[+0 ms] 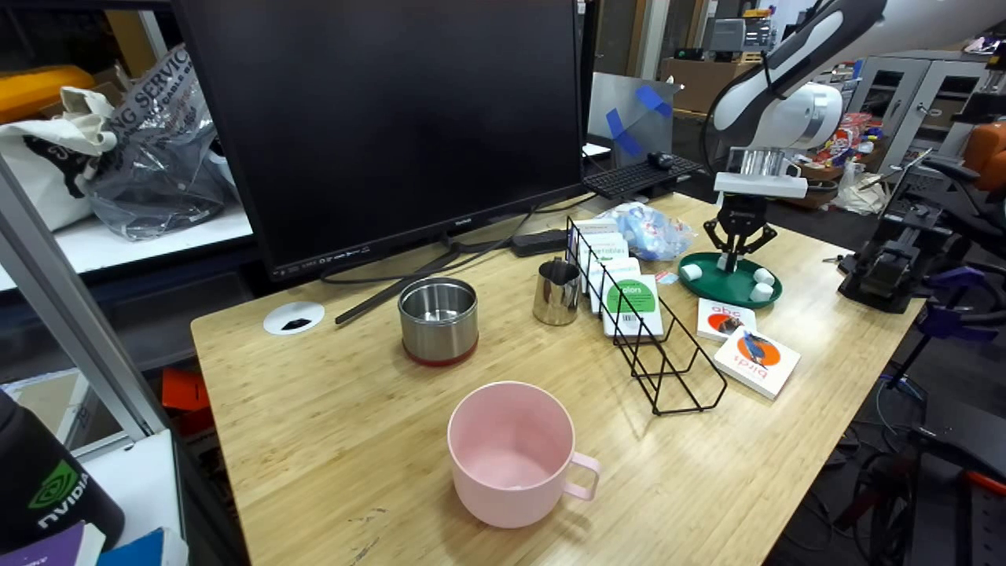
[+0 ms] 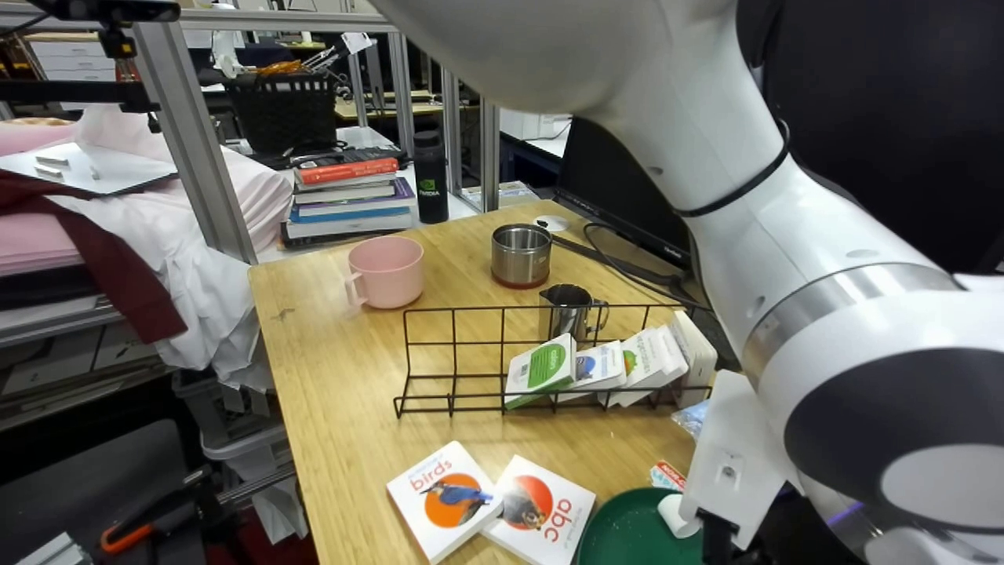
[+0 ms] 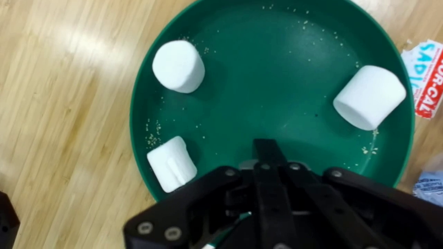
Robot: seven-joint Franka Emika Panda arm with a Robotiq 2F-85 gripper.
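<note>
A round green plate (image 3: 270, 83) carries several white marshmallows. In the wrist view, one marshmallow (image 3: 178, 66) is at the upper left, a dented one (image 3: 171, 164) at the lower left and another (image 3: 369, 97) near the right rim. My gripper is shut over the plate's lower middle, its two fingers side by side with no marshmallow seen between them. Pale edges show on both sides beneath the fingers, mostly hidden. From exterior view 1, the gripper (image 1: 728, 261) points down into the plate, a white marshmallow (image 1: 722, 261) right at its fingertips.
Two board books, abc (image 1: 724, 319) and birds (image 1: 757, 362), lie beside the plate. A black wire rack (image 1: 660, 368) holds several books. A steel pitcher (image 1: 557, 294), steel bowl (image 1: 438, 321) and pink mug (image 1: 510, 453) stand farther along the table. Crumpled plastic (image 1: 651, 233) lies behind the plate.
</note>
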